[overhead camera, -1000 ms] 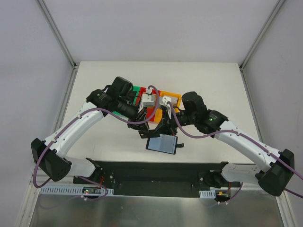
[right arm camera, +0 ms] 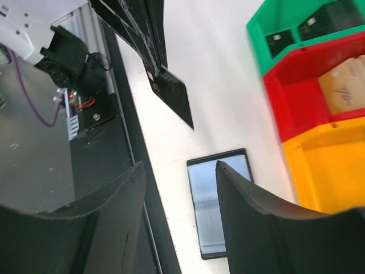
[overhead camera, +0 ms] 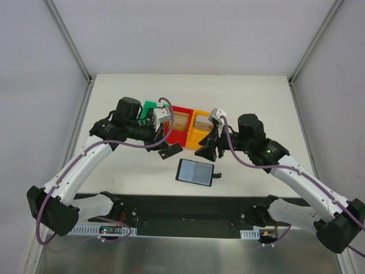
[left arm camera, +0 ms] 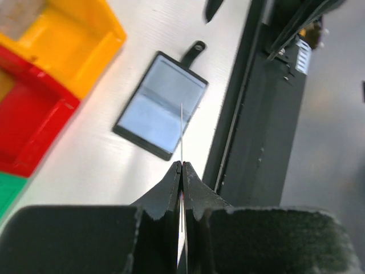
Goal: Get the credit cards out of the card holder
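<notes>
A thin dark card juts out from my left gripper, which is shut on it. The left wrist view shows the card edge-on as a fine line, while its dark flat face appears in the right wrist view. My right gripper stands open, its two fingers apart with nothing between them. Below both grippers, the card holder lies unfolded on the table, with black edges, a pale blue-grey inside and a black strap. Whether cards sit in its pockets cannot be made out.
Behind the grippers stand a green bin, a red bin and a yellow bin side by side. The red one has a tan item inside. White table is bare on both sides and at the back.
The grippers, close together before, are now apart. My left one has moved left and back with the card, showing its face more; my right one has moved right and its fingers have opened.
</notes>
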